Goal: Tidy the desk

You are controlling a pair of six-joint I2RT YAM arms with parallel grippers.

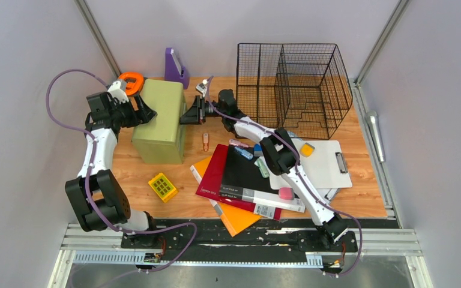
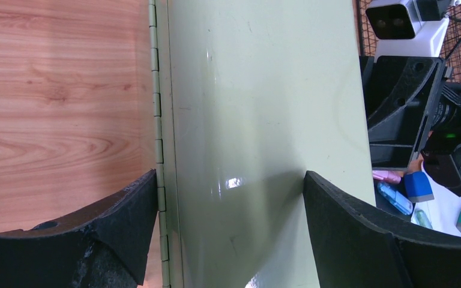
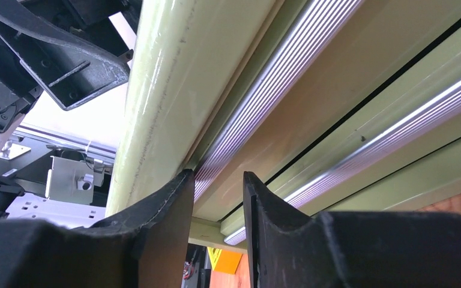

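Note:
A pale green cabinet (image 1: 161, 114) with glossy sides stands at the left back of the desk. At its upper left edge is my left gripper (image 1: 147, 113), its two fingers parted in the left wrist view, with the cabinet's smooth surface (image 2: 246, 120) filling the space beyond them. Against the cabinet's right side, my right gripper (image 1: 187, 117) stands open. The right wrist view has its fingertips close to a ribbed, shiny strip (image 3: 264, 78) on the drawer fronts; whether they touch it I cannot tell.
A black wire rack (image 1: 294, 90) occupies the back right. Red folder (image 1: 211, 174), orange folder (image 1: 234, 221), and clipboard (image 1: 327, 165) lie in front. Nearby are a yellow basket (image 1: 162, 187), purple holder (image 1: 176, 69), orange ring (image 1: 132, 83) and several small pens. Bare wood shows left of the folders.

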